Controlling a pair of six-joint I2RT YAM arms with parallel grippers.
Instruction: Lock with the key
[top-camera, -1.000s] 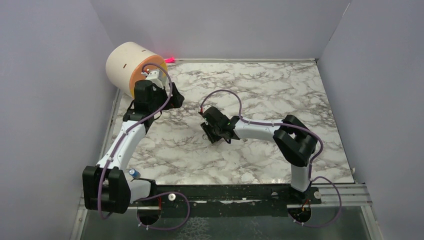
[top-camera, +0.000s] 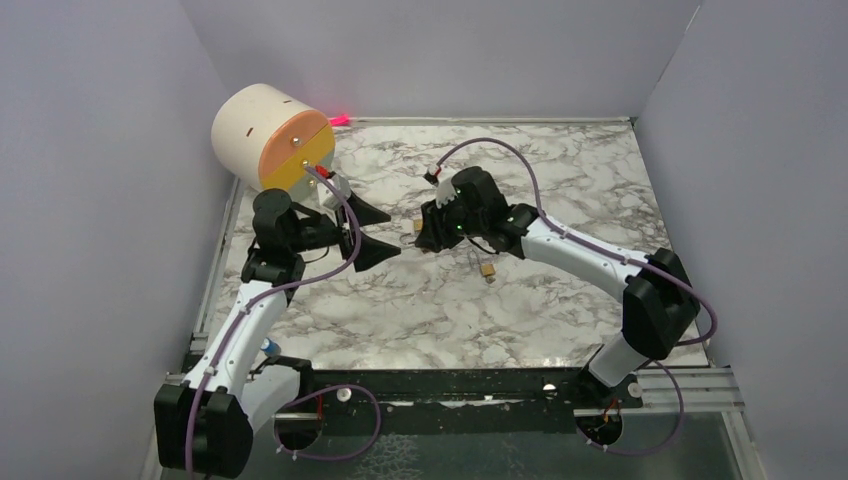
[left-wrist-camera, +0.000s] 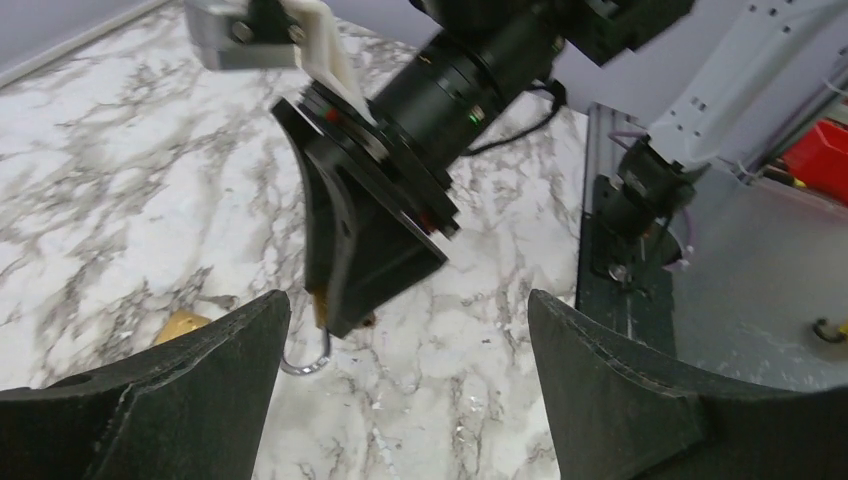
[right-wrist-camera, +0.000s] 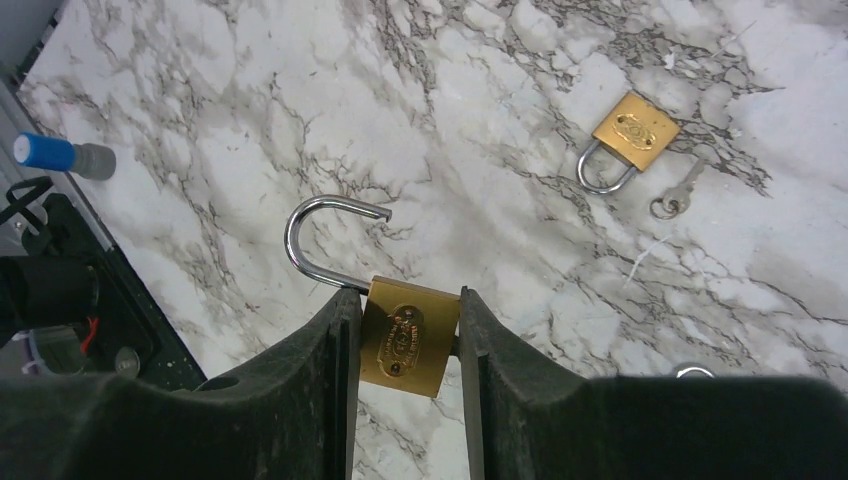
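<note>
My right gripper (top-camera: 432, 230) is shut on a brass padlock (right-wrist-camera: 408, 340), its steel shackle swung open toward the upper left in the right wrist view. My left gripper (top-camera: 388, 233) stands open just left of it, nothing between its fingers. On the marble table a second padlock (right-wrist-camera: 636, 130), shackle closed, lies beside a small silver key (right-wrist-camera: 678, 195); in the top view this padlock (top-camera: 487, 270) is left of my right gripper. Another steel loop (right-wrist-camera: 694, 371) shows at the lower edge of the right wrist view, mostly hidden by the gripper.
A cream cylinder with orange and yellow end (top-camera: 250, 140) stands at the back left. A blue-capped bottle (top-camera: 268, 346) is at the front left. The right and back of the marble table (top-camera: 560, 170) are otherwise clear.
My right gripper has risen with the padlock, moving up in the top view and uncovering the items beneath.
</note>
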